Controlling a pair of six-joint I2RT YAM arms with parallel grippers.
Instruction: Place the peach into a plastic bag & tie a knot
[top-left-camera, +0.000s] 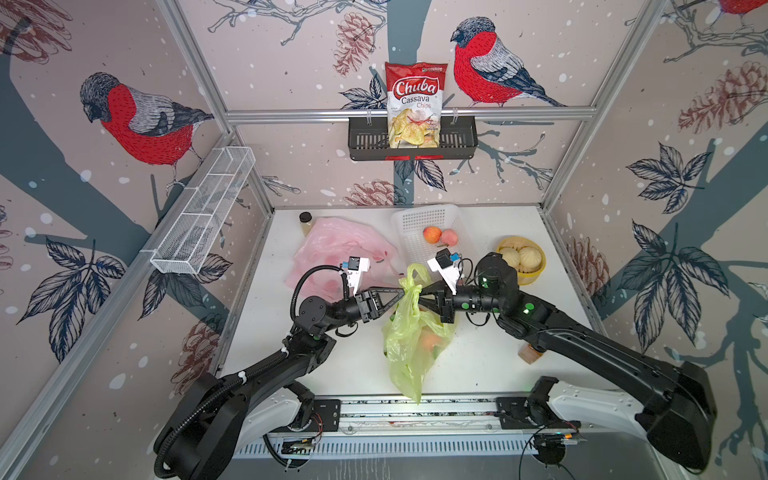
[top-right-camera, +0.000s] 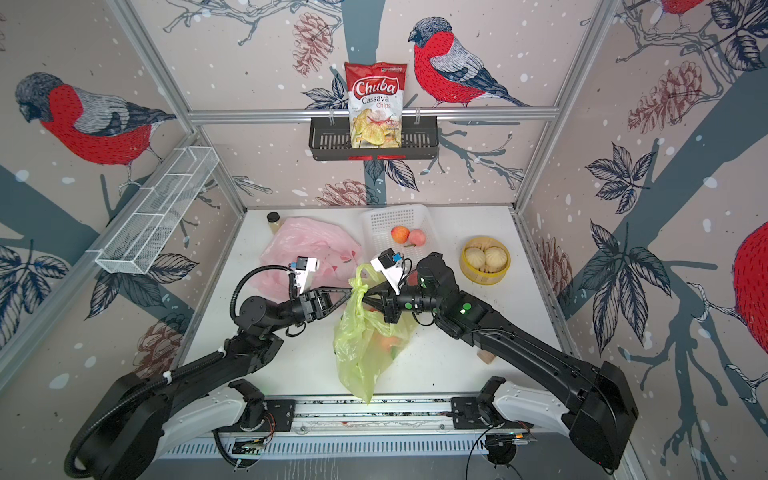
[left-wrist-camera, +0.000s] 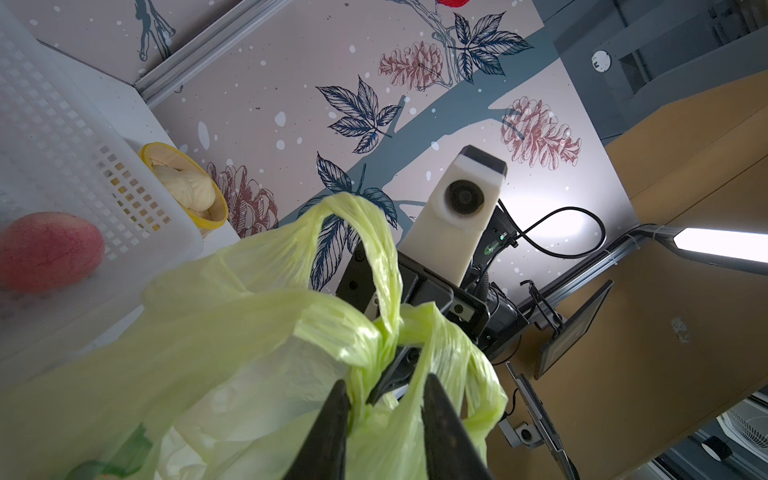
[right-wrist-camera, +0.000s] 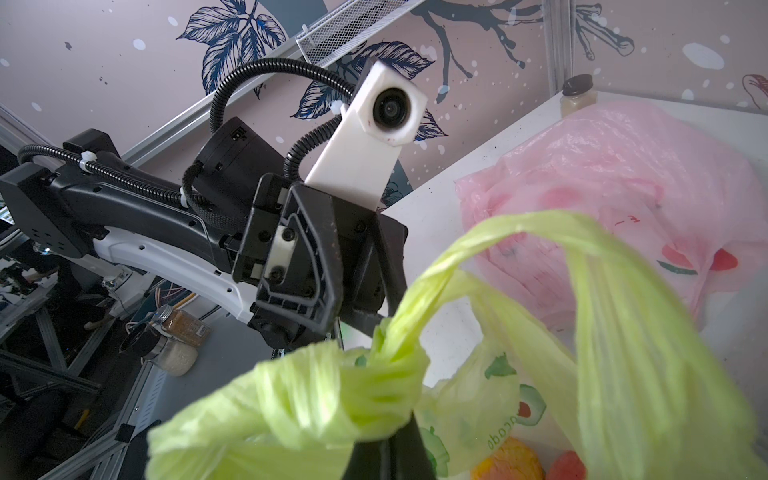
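Note:
A yellow-green plastic bag (top-left-camera: 412, 368) hangs between both grippers, fruit showing faintly inside (top-left-camera: 430, 340). In the right wrist view its top is bunched and twisted into a knot-like wrap (right-wrist-camera: 320, 392) over my right gripper, which is shut; the plastic hides its tips. My left gripper has its fingers apart at the bag's bunched top, with plastic in front of and around them; whether it grips any is unclear. A strap of the bag loops upward above the bunch.
Behind are a pink bag (top-left-camera: 336, 248), a white basket (top-left-camera: 416, 216) with peaches (top-left-camera: 449, 237), a yellow container (top-left-camera: 528, 272) of buns and a jar (top-left-camera: 306, 224). A small brown object (top-left-camera: 529, 352) lies by the right arm.

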